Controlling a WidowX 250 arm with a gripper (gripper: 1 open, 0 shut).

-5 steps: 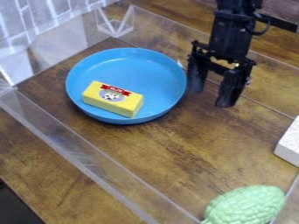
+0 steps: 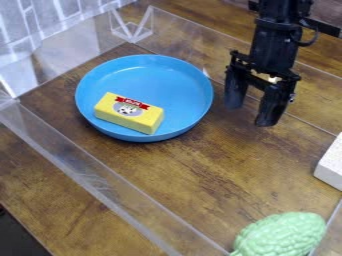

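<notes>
My black gripper (image 2: pixel 251 105) hangs low over the wooden table, upper middle-right, just right of a blue plate (image 2: pixel 183 83). Its two dark fingers stand apart, with no object visible between them. On the plate lies a yellow box (image 2: pixel 131 116) with a red-and-white label.
A green crinkled object (image 2: pixel 278 238) lies at the bottom right and a white block (image 2: pixel 330 160) at the right edge. Clear plastic-looking strips run along the left side. The bare wood (image 2: pixel 201 180) in the middle foreground is free.
The gripper has shifted very slightly at the same spot beside the plate. The plate, yellow box and other objects look unmoved.
</notes>
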